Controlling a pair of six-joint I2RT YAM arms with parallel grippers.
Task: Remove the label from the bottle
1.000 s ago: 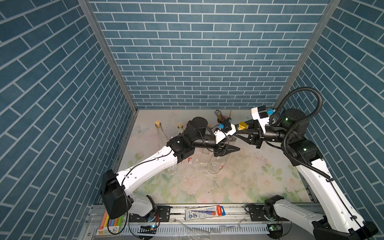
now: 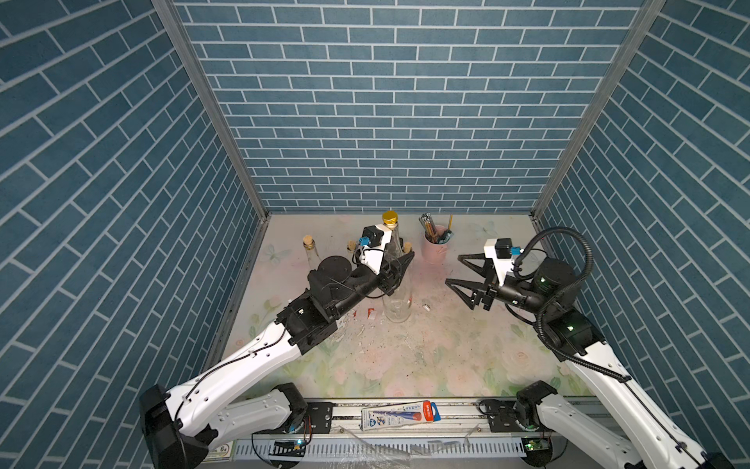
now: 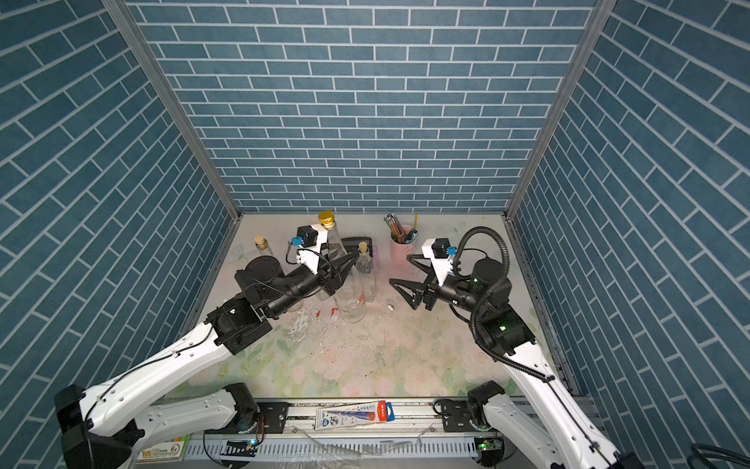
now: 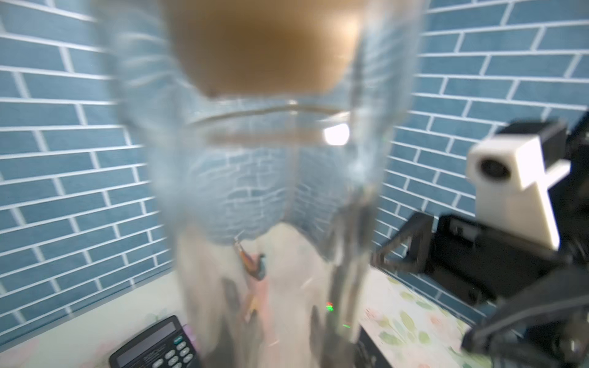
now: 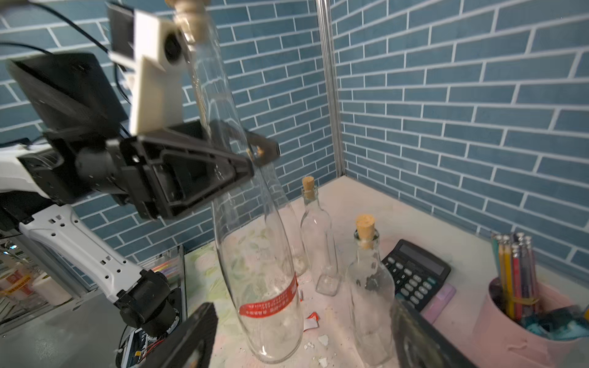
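The tall clear bottle (image 5: 254, 263), gold-capped in the top views, stands nearly upright with a slight lean. A red label band (image 5: 270, 303) with white print runs round its lower part. My left gripper (image 2: 404, 269) is shut on the bottle's tapering upper part, one finger in front and one behind as the right wrist view shows. In the left wrist view the glass (image 4: 276, 184) fills the middle, blurred. My right gripper (image 2: 454, 269) stands open to the right, apart from the bottle, with nothing between its fingers. Whether the base touches the table is unclear.
Corked bottles (image 5: 319, 245) stand behind and to the left. A calculator (image 5: 417, 273) and a pink pencil cup (image 2: 435, 248) are at the back. Red and white scraps (image 5: 311, 320) litter the table. The table's right front is clear.
My right gripper has come off the bottle's top and opened, and is now lower and further left. My left gripper has carried the bottle left and back, bringing it more upright.
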